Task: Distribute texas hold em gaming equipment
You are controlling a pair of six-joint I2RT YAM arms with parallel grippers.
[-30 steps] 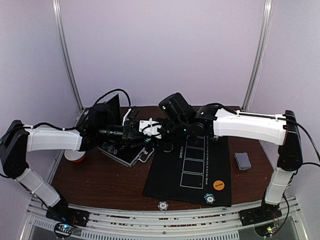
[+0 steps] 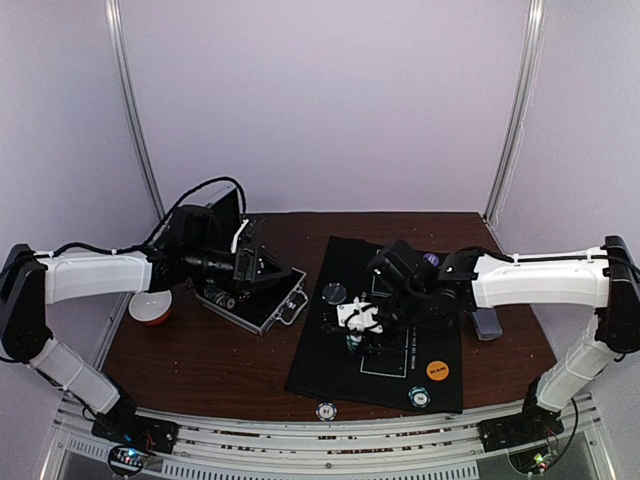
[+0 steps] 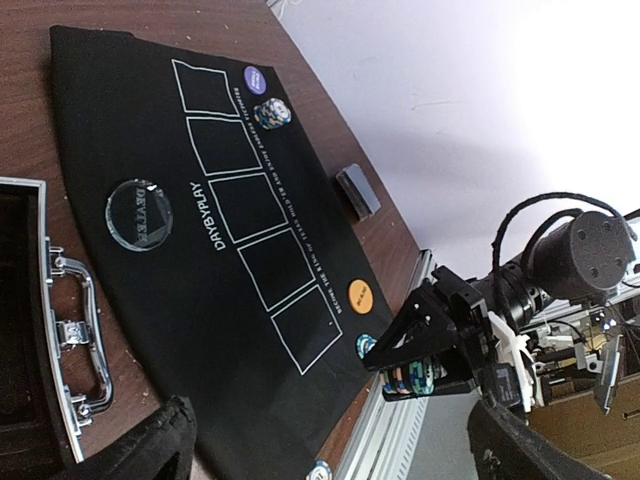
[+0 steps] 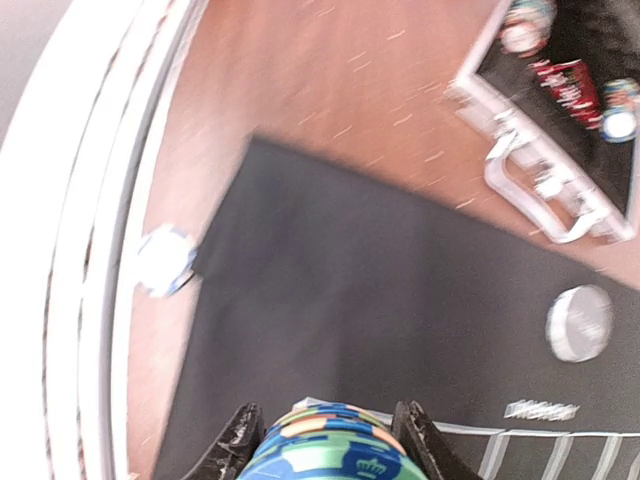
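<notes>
My right gripper (image 2: 350, 348) is shut on a stack of poker chips (image 4: 325, 458), over the black playmat (image 2: 320, 372) near its left side. The left wrist view also shows this chip stack (image 3: 408, 378) between the right fingers. My left gripper (image 2: 268, 268) stands open over the silver-edged case (image 2: 262, 318), with nothing between its fingers. A clear dealer disc (image 3: 139, 215) lies on the mat. An orange disc (image 2: 437, 370) and a blue-white chip stack (image 2: 419, 397) sit at its front right. Farther back are a purple disc (image 3: 255, 79) and another chip stack (image 3: 272, 113).
A deck of cards (image 2: 486, 323) lies right of the mat. More chips (image 2: 326, 411) sit by the table's front edge, and a red-and-white bowl (image 2: 150, 307) stands left of the case. The wooden table (image 2: 200, 370) is clear at front left.
My right gripper has moved from beside the left gripper toward the right and front, carrying the chip stack over the mat. The left arm has barely moved.
</notes>
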